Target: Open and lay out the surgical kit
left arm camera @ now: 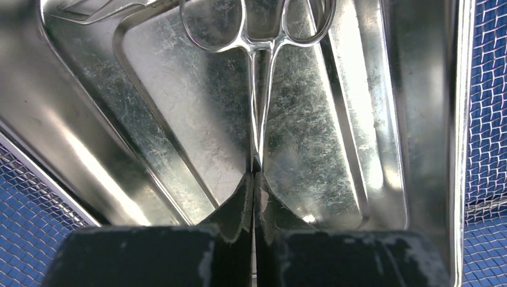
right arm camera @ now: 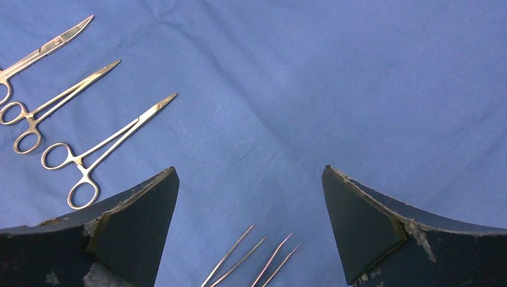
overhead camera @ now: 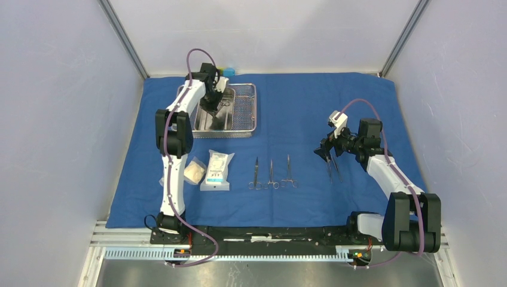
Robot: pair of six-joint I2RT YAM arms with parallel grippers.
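Observation:
My left gripper is shut inside the metal tray, low over its floor. A silver ring-handled clamp lies in the tray, its narrow tip meeting my fingertips; whether the tip is pinched or only touching is unclear. Part of another looped instrument shows at the tray's far left. On the blue cloth, scissors and two clamps, one nearer and one farther right, lie in a row. My right gripper stands open above the cloth, with thin tweezers below and nothing between its fingers.
The tray sits in a wire mesh basket. A white packet and a pouch with beige contents lie in front of it, near the left arm. Bare cloth spans the middle back.

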